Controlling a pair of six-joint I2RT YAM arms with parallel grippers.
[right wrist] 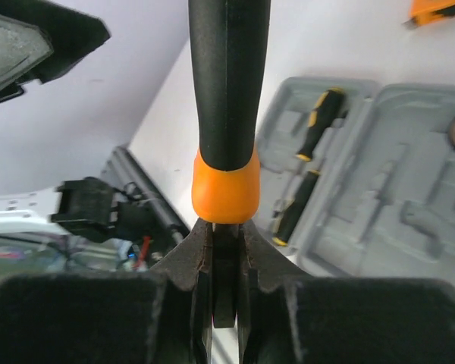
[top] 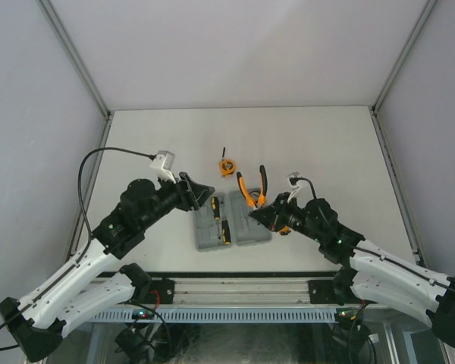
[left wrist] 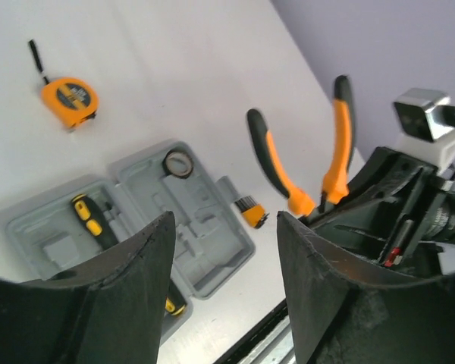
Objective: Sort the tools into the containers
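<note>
Orange-and-black pliers [top: 262,194] rise from my right gripper [top: 263,219], which is shut on them. In the right wrist view one handle [right wrist: 227,83] of the pliers stands up from between the fingers. Apart from the pliers, my left gripper [top: 205,196] hangs over the left tray, part open with nothing between its fingers. Two screwdrivers, one [left wrist: 95,220] higher and one [left wrist: 174,298] lower, lie in the left grey tray [left wrist: 39,220]. A black tape roll [left wrist: 178,163] lies in the right grey tray [left wrist: 142,161]. Behind the trays sits an orange tape measure [top: 227,166].
An orange-tipped item [left wrist: 250,211] lies on the table just beside the right tray. The white table [top: 311,144] is clear at the back and on the far right. Walls close in both sides.
</note>
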